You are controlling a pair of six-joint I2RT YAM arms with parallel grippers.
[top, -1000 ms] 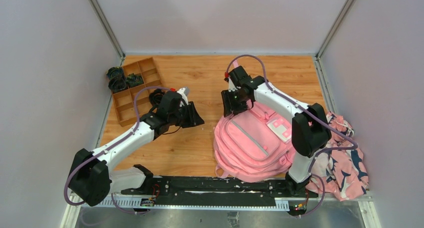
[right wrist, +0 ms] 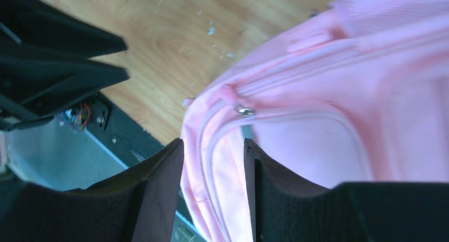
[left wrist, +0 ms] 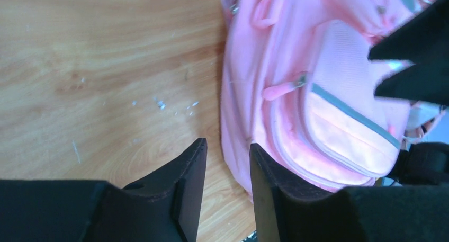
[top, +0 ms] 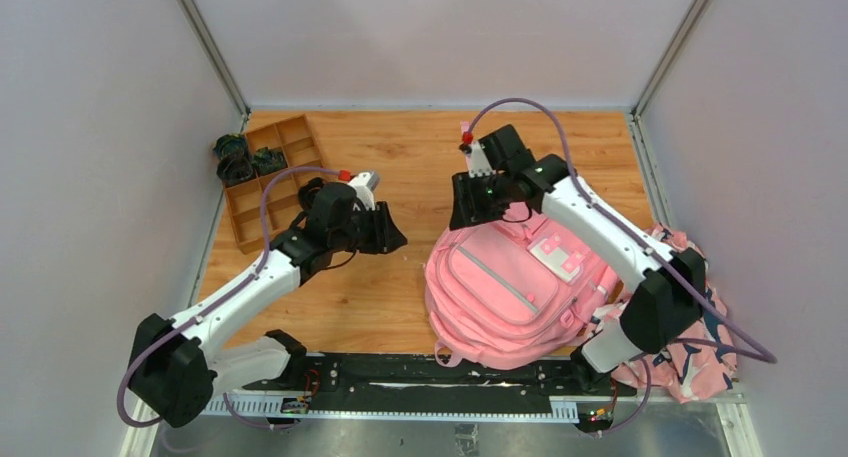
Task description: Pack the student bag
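Observation:
A pink backpack (top: 500, 287) lies flat on the right half of the table, its front pocket with a grey zipper strip facing up. Over its upper left edge hangs my right gripper (top: 464, 217), open, with nothing between its fingers. In the right wrist view the zipper pull (right wrist: 243, 110) shows on the bag beyond that gripper's fingertips (right wrist: 177, 146). My left gripper (top: 402, 243) hovers over bare wood to the left of the bag. Its fingers (left wrist: 198, 152) stand part open and empty, with the bag's side (left wrist: 238, 109) beyond them.
At the back left stands a wooden compartment tray (top: 247, 239) with dark coiled items (top: 235, 161) in and beside it. A pink patterned cloth bag (top: 700, 362) lies at the right edge. Bare table spans the middle and back. The two grippers are fairly close together.
My right gripper rose up and to the right. The left arm has barely moved.

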